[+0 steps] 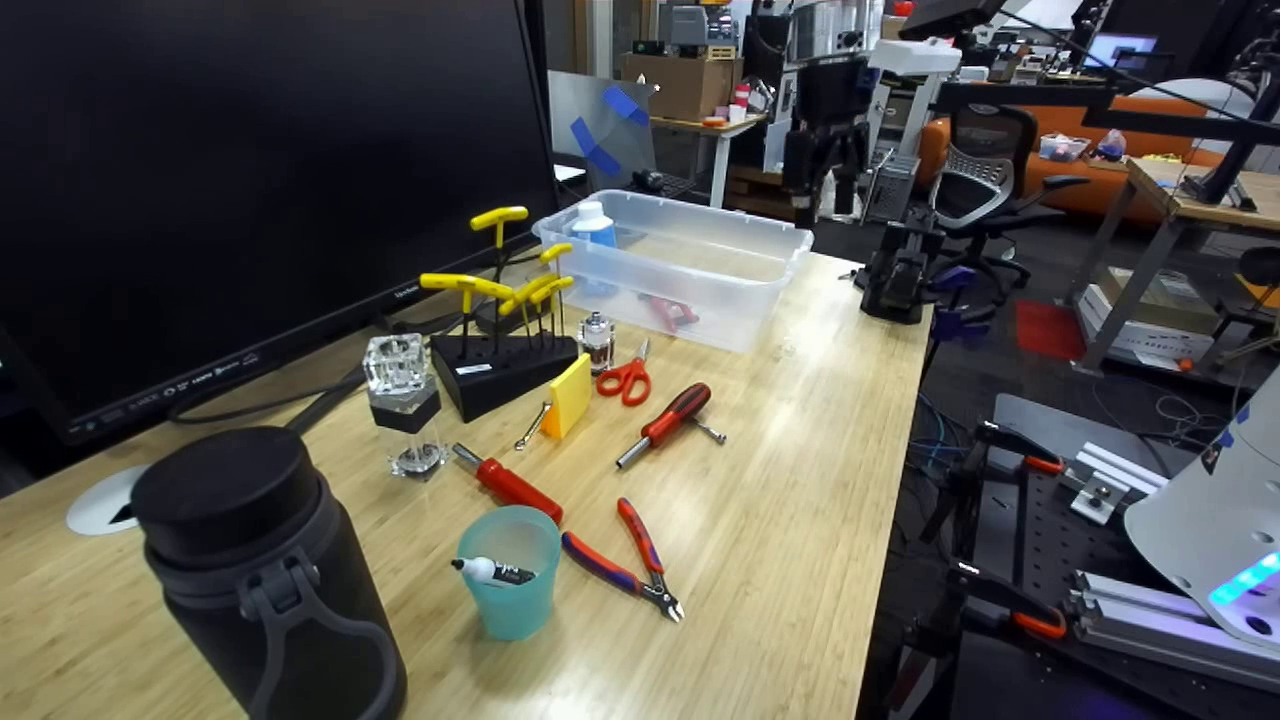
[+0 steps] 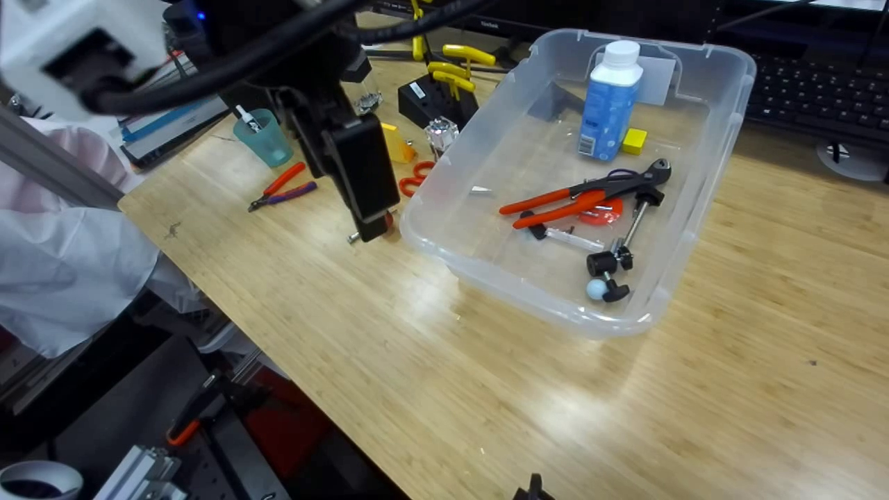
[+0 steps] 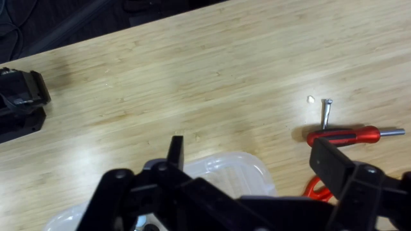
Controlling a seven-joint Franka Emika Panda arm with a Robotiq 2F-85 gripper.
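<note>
My gripper stands open with nothing between its fingers, raised above the table near the bin's edge. In exterior view 1 the gripper hangs beyond the bin's right end. The clear plastic bin holds a blue bottle with a white cap, red-handled pliers, a yellow block and small black clamp parts. Outside it, a red screwdriver lies beside a small metal piece, close to red scissors.
A teal cup with a marker, red-blue cutters, a second red screwdriver, a black bottle and a yellow-handled hex key stand crowd the table's other half. Bare wood lies along the front edge.
</note>
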